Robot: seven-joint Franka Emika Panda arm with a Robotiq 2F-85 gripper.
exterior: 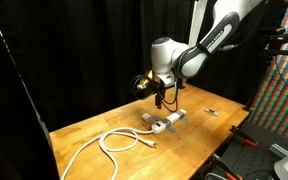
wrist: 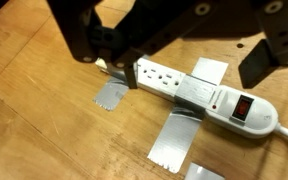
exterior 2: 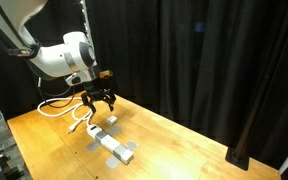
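Note:
My gripper is open above the table, its two dark fingers wide apart with nothing held between them. Below it, in the wrist view, lies a white power strip (wrist: 162, 76) with a row of sockets and a red switch (wrist: 243, 107) near its cord end. Grey tape (wrist: 176, 138) crosses the strip. In exterior view 1 the gripper (exterior: 165, 100) hangs over the far side of the strip (exterior: 168, 122). Exterior view 2 also shows the strip (exterior 2: 112, 142) flat on the wood. A white cord (exterior: 105, 140) loops over the table, its plug (exterior: 149, 143) lying near the strip.
The wooden table (exterior: 89, 128) has free room around the strip. Small pieces (exterior: 211, 112) lie to its right in exterior view 1. Black curtains (exterior 2: 174, 60) hang behind, and a dark-based stand (exterior 2: 237, 158) is at the table's edge in exterior view 2.

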